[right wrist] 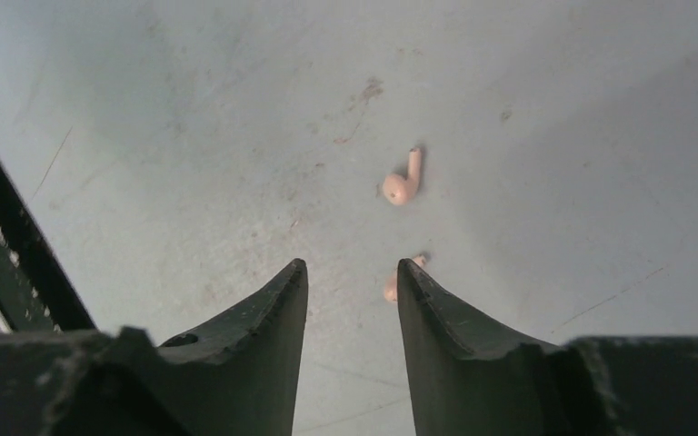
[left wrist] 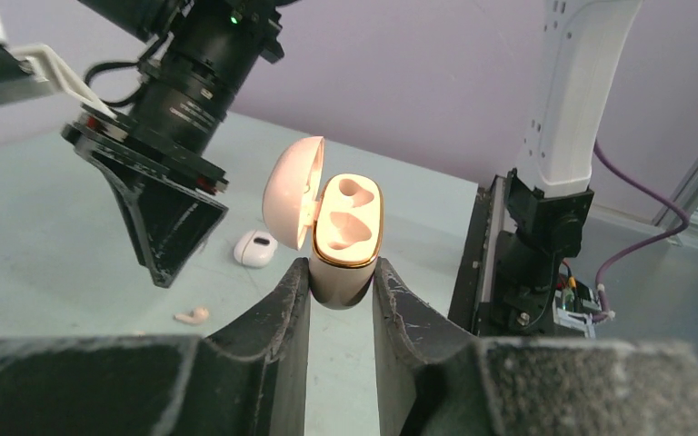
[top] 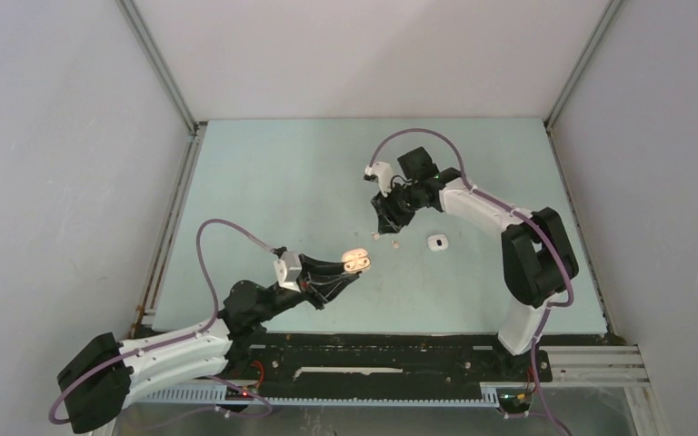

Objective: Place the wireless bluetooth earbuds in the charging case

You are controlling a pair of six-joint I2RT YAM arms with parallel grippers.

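Observation:
The pale pink charging case (left wrist: pixel 338 227) is clamped in my left gripper, its lid open and both earbud hollows empty. In the top view that gripper (top: pixel 349 271) holds the case above the front-middle of the table. Two pink earbuds lie apart on the table in the right wrist view: one earbud (right wrist: pixel 400 188) farther off, and another earbud (right wrist: pixel 391 289) partly behind a fingertip. My right gripper is over them with its fingers parted and nothing between them. From above, the right gripper (top: pixel 389 231) hangs close to the earbuds.
A small white box (top: pixel 437 242) with a dark spot rests on the table to the right of the earbuds. The table (top: pixel 273 173) is bare at the back left. A dark rail (top: pixel 373 363) runs along its front edge.

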